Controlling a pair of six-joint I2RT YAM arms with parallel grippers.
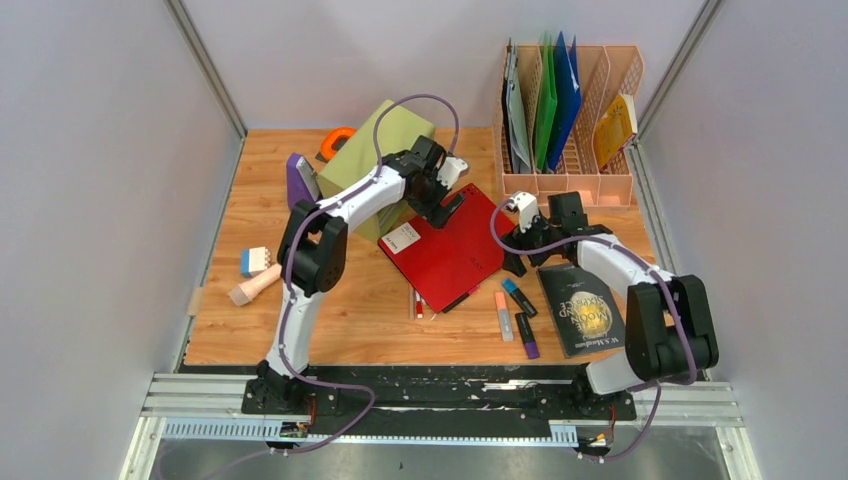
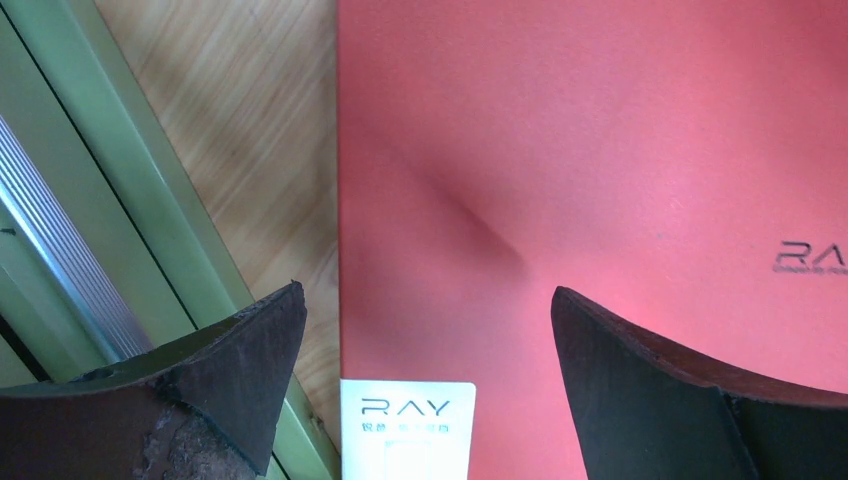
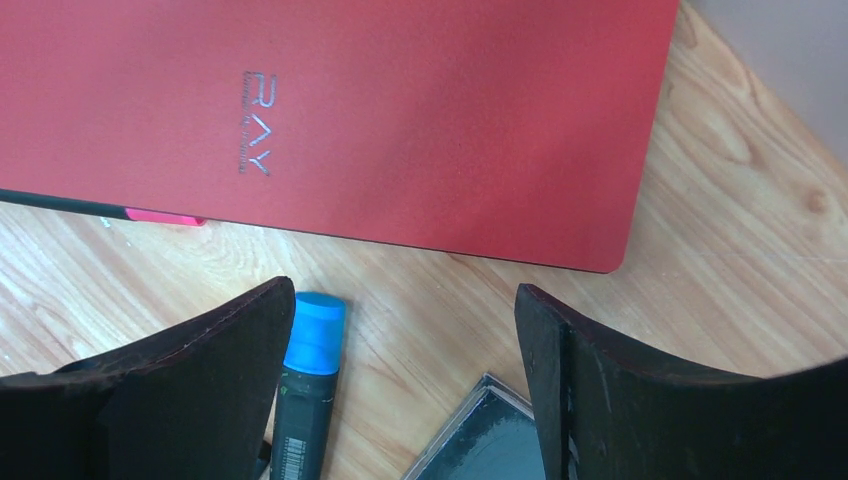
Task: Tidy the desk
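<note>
A red RAY folder (image 1: 455,255) lies askew mid-desk, with pens partly under its lower edge. My left gripper hovers open over its labelled edge, beside a green box (image 1: 365,145). My right gripper is above the folder's right end, fingers apart with nothing between them gripped; below it in the right wrist view are a blue-capped marker (image 3: 312,340) and a dark book's corner (image 3: 480,440).
An organizer (image 1: 610,185) with folders stands back right. A black book (image 1: 580,310) and markers (image 1: 527,338) lie front right. A purple stapler (image 1: 297,185), orange tape (image 1: 335,138) and small items occupy the left.
</note>
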